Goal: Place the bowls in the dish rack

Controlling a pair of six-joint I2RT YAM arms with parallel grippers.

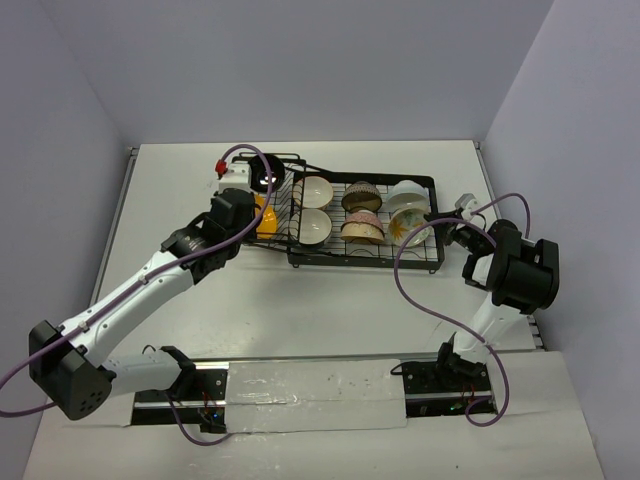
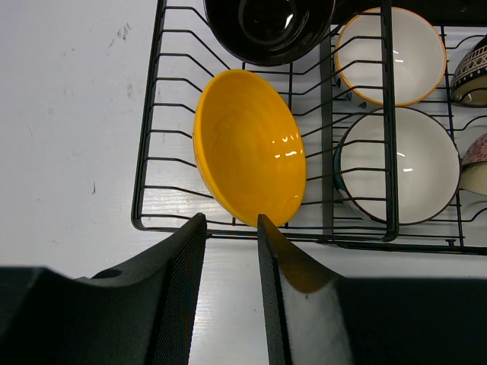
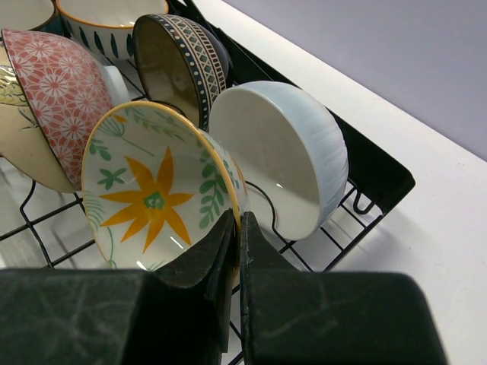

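Note:
The flower-patterned bowl [image 3: 156, 190] leans in the right end of the black dish rack [image 1: 370, 262]. My right gripper is shut on its rim, the fingers close together at the bowl's right edge. Behind it a pale bluish-white bowl [image 3: 281, 160] leans the same way. In the left wrist view a yellow bowl [image 2: 247, 148] lies tilted in the rack's left section, below a black bowl [image 2: 268, 26]. My left gripper is open just in front of the yellow bowl's near edge, with nothing between its fingers.
Two white bowls, one with an orange rim [image 2: 392, 61] and one dark-rimmed [image 2: 399, 167], sit in the middle. Beside them lean a patterned dark bowl [image 3: 179, 68] and a pink floral bowl [image 3: 61, 99]. The table [image 1: 300, 315] before the rack is bare.

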